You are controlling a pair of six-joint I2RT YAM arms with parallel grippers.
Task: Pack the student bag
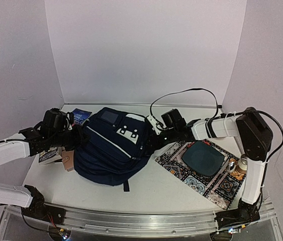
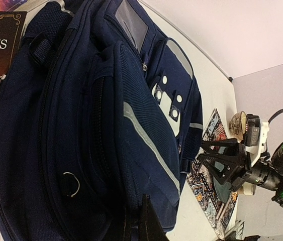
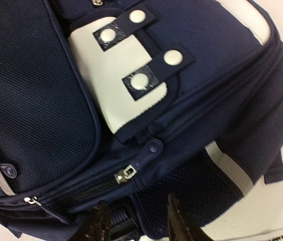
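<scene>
The navy student bag (image 1: 112, 145) lies on its back across the left middle of the table, its pale two-button patch (image 3: 116, 75) facing up. At its left side my left gripper (image 1: 82, 136) has its fingers (image 2: 151, 226) close together against the dark fabric; whether cloth is pinched between them is hidden. My right gripper is over the bag's right side by the mesh pocket (image 3: 191, 196), its two fingers apart with only bag fabric visible below the gap.
Left of the bag lie a blue book (image 1: 81, 116), a dark-covered book (image 2: 0, 65) and a brown case (image 1: 67, 159). A patterned mat (image 1: 181, 173) on the right carries a dark teal object (image 1: 203, 158) and a mug (image 1: 242, 164). The front table strip is clear.
</scene>
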